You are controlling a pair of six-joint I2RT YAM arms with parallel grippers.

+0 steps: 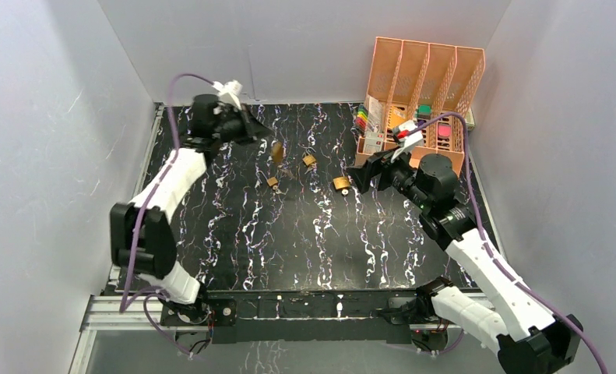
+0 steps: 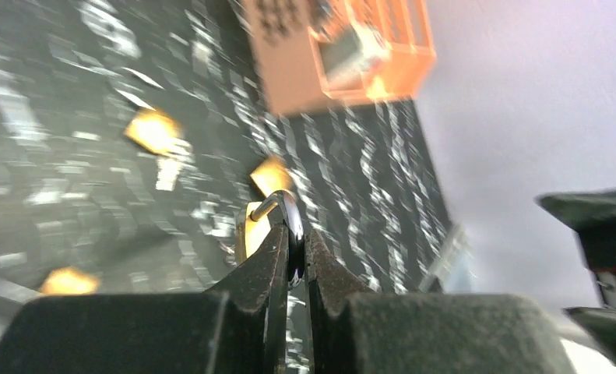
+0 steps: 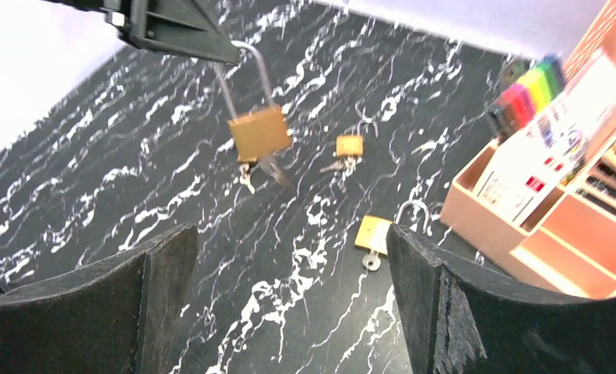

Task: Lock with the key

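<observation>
My left gripper [image 1: 267, 135] is shut on the shackle of a brass padlock [image 3: 259, 134], which hangs below it in the right wrist view. Both shackle legs reach down to its body; whether it is locked cannot be told. Small blurred metal pieces, seemingly keys [image 3: 246, 176], show at its underside. In the left wrist view the shackle [image 2: 293, 214] rises between the shut fingers. My right gripper stands open, nothing between its fingers. Past its right finger, a padlock [image 3: 373, 234] with a round-headed key lies on the table.
Two more small padlocks, one near the middle [image 1: 310, 160] and one further left [image 1: 272, 181], lie on the black marbled table. An orange desk organizer [image 1: 413, 160] with tall upright dividers stands at the back right. The front of the table is clear.
</observation>
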